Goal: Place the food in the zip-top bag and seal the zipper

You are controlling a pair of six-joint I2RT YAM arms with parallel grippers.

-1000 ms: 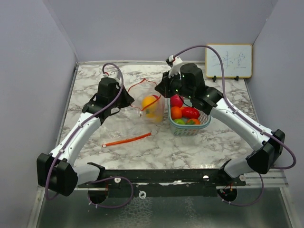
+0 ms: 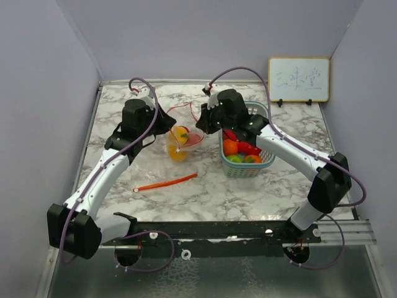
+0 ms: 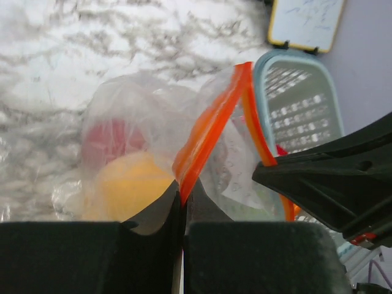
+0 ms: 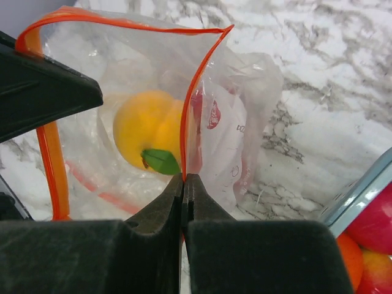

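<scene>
The clear zip top bag (image 2: 184, 114), edged in orange-red, hangs open between my two grippers. My left gripper (image 2: 170, 123) is shut on one side of the bag's rim (image 3: 211, 131). On the opposite side my right gripper (image 2: 203, 126) is shut on the rim too, and its strip (image 4: 190, 104) runs between the fingertips. Inside the bag lie a yellow food piece (image 4: 150, 128) with a green leaf and a red piece (image 3: 110, 144), and the bag's wall has a white printed label (image 4: 223, 128). In the top view a second yellow piece (image 2: 176, 153) shows lower in the bag.
A pale green basket (image 2: 240, 169) holding red, orange and green food stands right of the bag, partly under my right arm. An orange slider stick (image 2: 165, 184) lies on the marble table in front. A small whiteboard (image 2: 299, 79) stands at the back right.
The grippers have come closer together, the right one moving left and toward the front. The bag's mouth is narrower, and the bag with its food has swung left.
</scene>
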